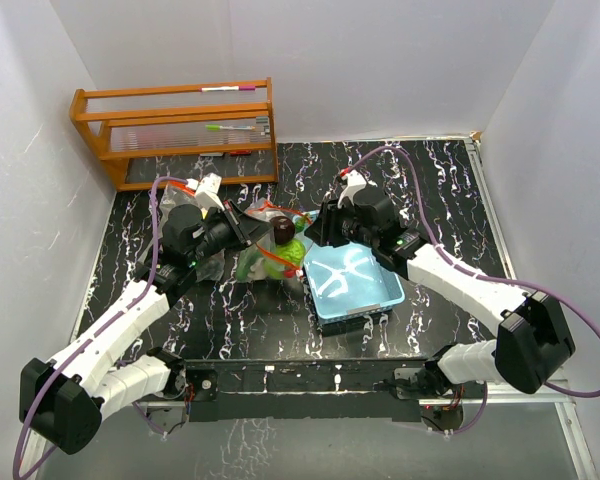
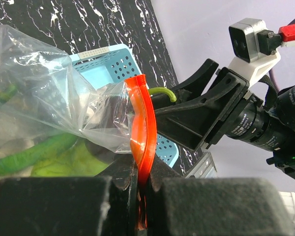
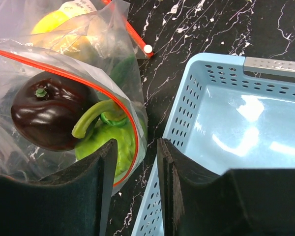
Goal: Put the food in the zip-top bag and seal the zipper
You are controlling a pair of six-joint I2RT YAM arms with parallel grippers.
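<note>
The clear zip top bag lies on its side, its orange-edged mouth gaping toward the basket. Inside are a dark bell pepper with a short green stem, a green pepper with a curved stem and a lime-green item; something yellow is in a second bag to the left. My left gripper is shut on the orange zipper strip. Just right of the mouth, my right gripper is partly open with nothing between its fingers. In the left wrist view the curved stem shows close to the right gripper's fingers.
A light-blue basket stands right beside the bag, under the right gripper; its visible floor is bare. A wooden rack with markers stands at the back left. Dark marbled table is free at the right.
</note>
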